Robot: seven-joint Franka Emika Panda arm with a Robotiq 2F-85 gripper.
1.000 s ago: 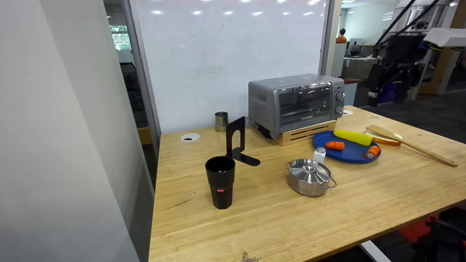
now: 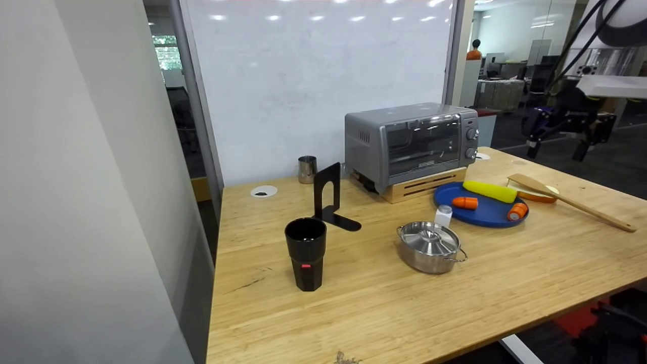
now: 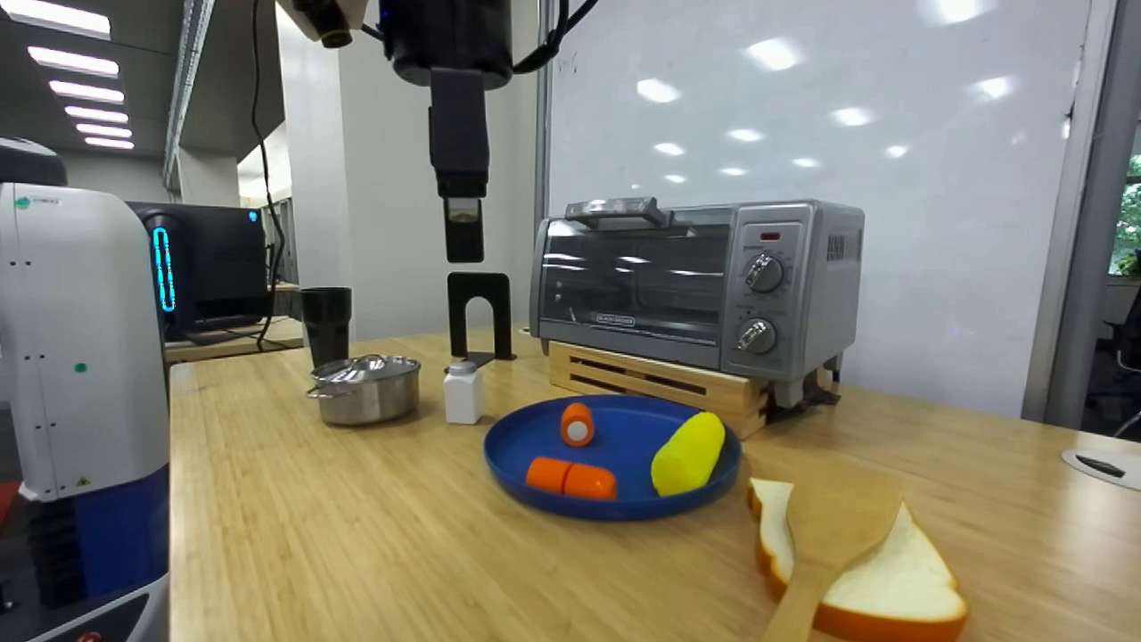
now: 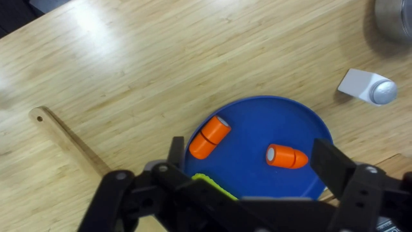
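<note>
My gripper [image 2: 556, 151] hangs in the air above the right part of the table, its fingers wide apart and empty. In the wrist view it looks down at a blue plate [image 4: 247, 170], with one of its fingers [image 4: 176, 151] at either side. Two orange carrot pieces [image 4: 210, 137] [image 4: 286, 156] lie apart on that plate. A yellow piece of food [image 3: 687, 455] shares the plate and is partly hidden by the gripper in the wrist view. Beside the plate, a wooden spatula [image 3: 845, 519] rests across a bread slice [image 3: 898, 578].
A lidded steel pot [image 2: 429, 247] and a white shaker [image 2: 443, 215] stand left of the plate. Behind is a toaster oven [image 2: 418, 142] on a wooden stand [image 2: 424, 184]. Farther left are a black cup [image 2: 306, 255], black bookend [image 2: 327, 197] and metal cup [image 2: 307, 169]. The front table is clear.
The arm has shifted right and a little lower in exterior view 1, and the gripper has turned so that both fingers show apart. The objects on the table look unmoved.
</note>
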